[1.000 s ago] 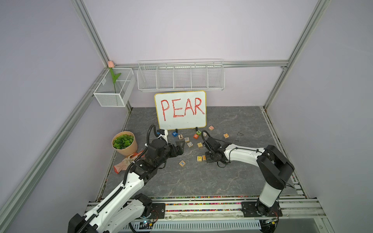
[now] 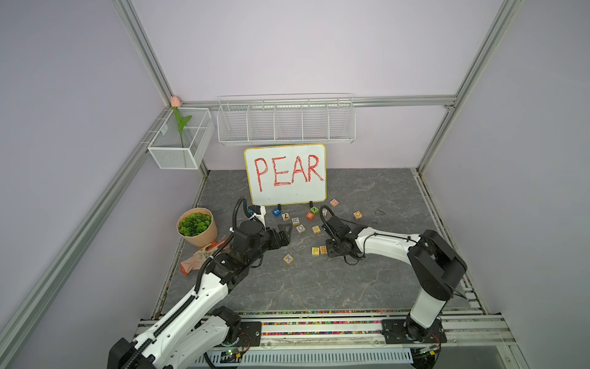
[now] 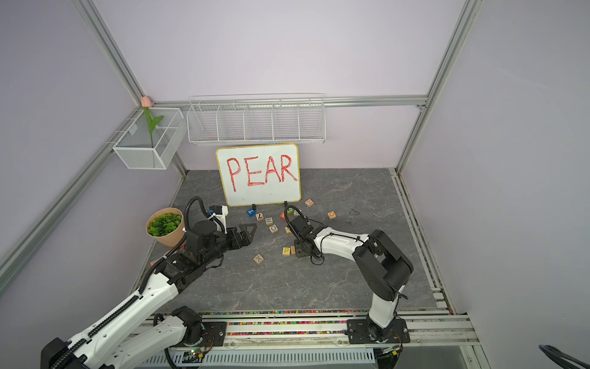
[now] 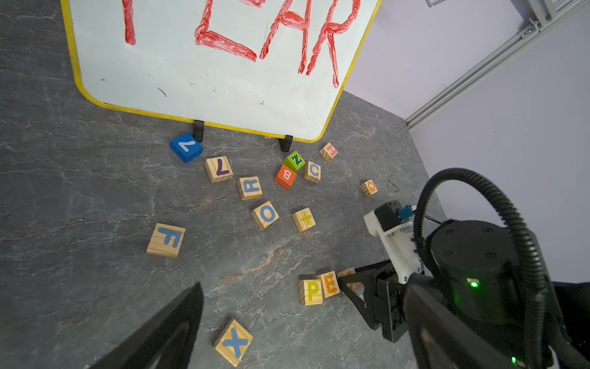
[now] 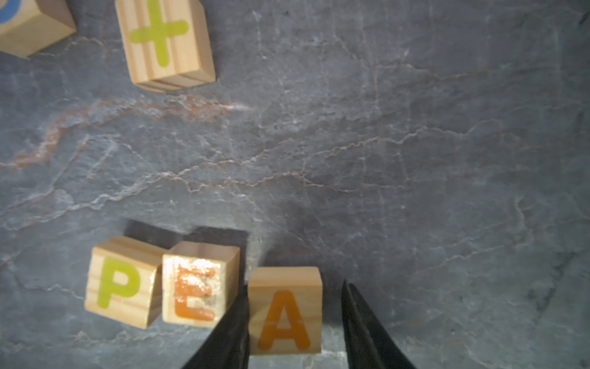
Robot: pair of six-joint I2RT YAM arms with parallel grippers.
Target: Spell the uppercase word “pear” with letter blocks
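Observation:
The P block [image 5: 119, 281] and E block [image 5: 196, 286] stand side by side on the table, with the A block [image 5: 284, 316] just right of E. My right gripper is low around A, its fingers part open, a gap showing between the block and the right finger. My left gripper [image 2: 280, 238] hangs left of the row; its blurred fingers are wide apart in the left wrist view. A block with a blue R [image 4: 249, 188] lies behind the row to the left. The whiteboard [image 2: 285, 196] shows PEAR in red.
Loose blocks lie behind and left of the row, including a plus block [image 5: 172, 55], an X block [image 4: 234, 343] and an F block [image 4: 166, 240]. A potted plant [image 2: 196, 230] stands at the left. The table [image 2: 381, 283] is clear to the right and front.
My right gripper has shifted very slightly right; the left arm and the whiteboard look unmoved.

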